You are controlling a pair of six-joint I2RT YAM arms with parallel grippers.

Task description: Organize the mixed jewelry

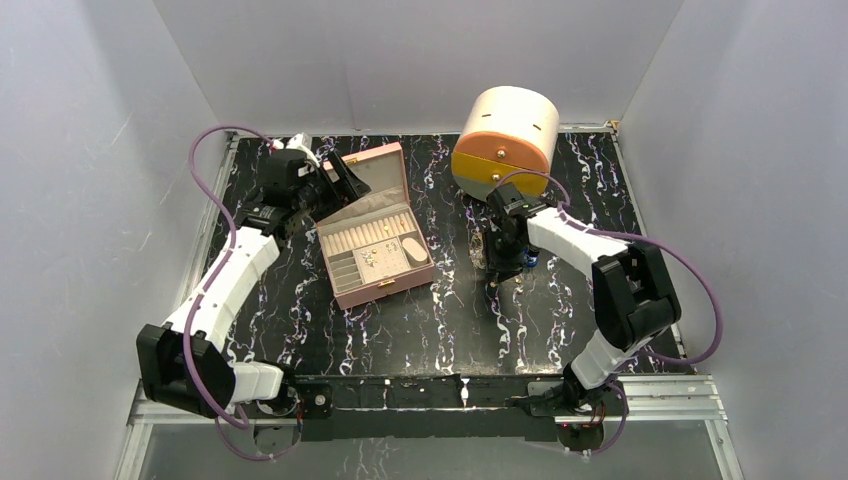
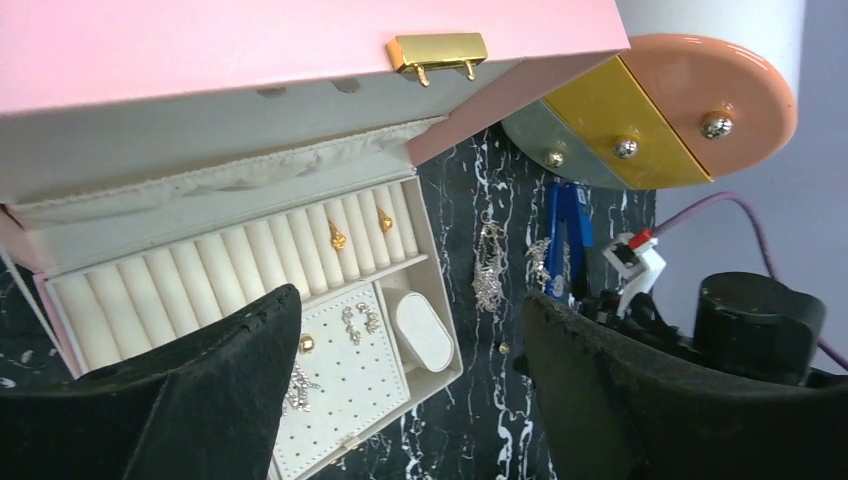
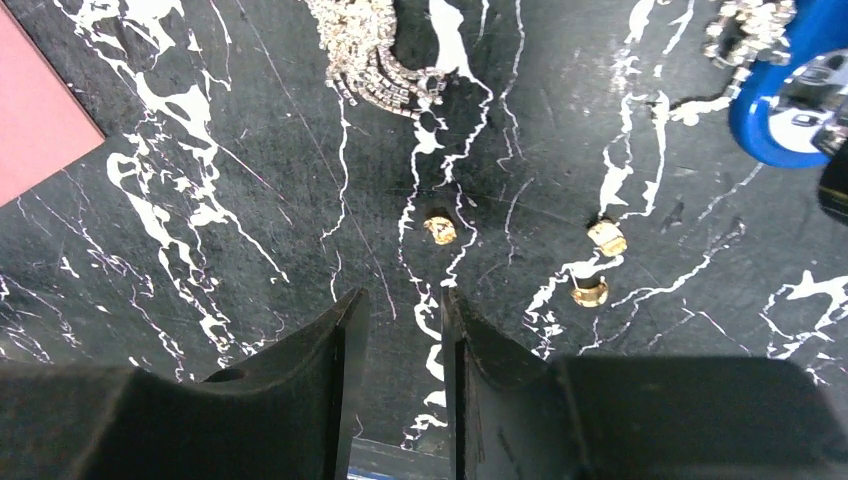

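The pink jewelry box (image 1: 334,288) is open, with gold pieces in the ring roll (image 2: 230,262) and silver and gold pieces on the padded panel (image 2: 335,400). My left gripper (image 1: 340,180) is open above the box's lid side. My right gripper is part open, low over the marble on the right, above small gold pieces: a middle one (image 3: 440,228), a square one (image 3: 607,236) and a curved one (image 3: 589,293). Silver chains (image 3: 370,65) lie beyond them.
A rounded cabinet (image 1: 508,115) with coloured drawers stands at the back right. A blue object (image 3: 760,120) lies near the chains. Marble in the front middle (image 1: 430,340) is clear.
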